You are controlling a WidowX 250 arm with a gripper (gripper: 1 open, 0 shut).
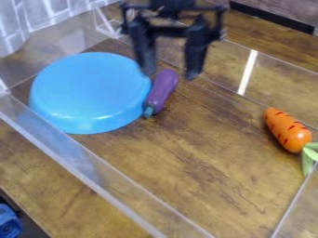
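My gripper [170, 59] is high at the top centre, badly blurred, above a purple eggplant [162, 91] that lies beside the right edge of a blue round plate or lid [85, 93]. Despite the blur, the gripper is open. An orange toy carrot [287, 129] with green leaves lies apart at the right.
Clear plastic walls [74, 177] edge the wooden surface [192, 172] at left and right. A blue object [7, 221] sits outside at the lower left. The middle and lower part of the surface are bare.
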